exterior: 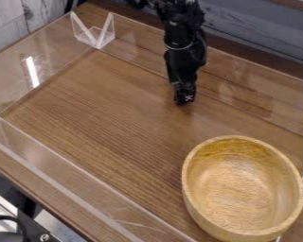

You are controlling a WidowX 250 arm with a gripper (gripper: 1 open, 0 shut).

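My black gripper [184,91] reaches down from the top centre to just above the wooden table [103,132], at the middle right. Its fingertips are low and close to the surface, with a small dark object or fingertip detail between them; I cannot tell whether it holds anything.
A yellow oval bin [242,151] sits at the lower right. A white wire-like holder [95,28] stands at the back left. The middle and left of the table are otherwise clear. Black cables lie at the lower-left corner.
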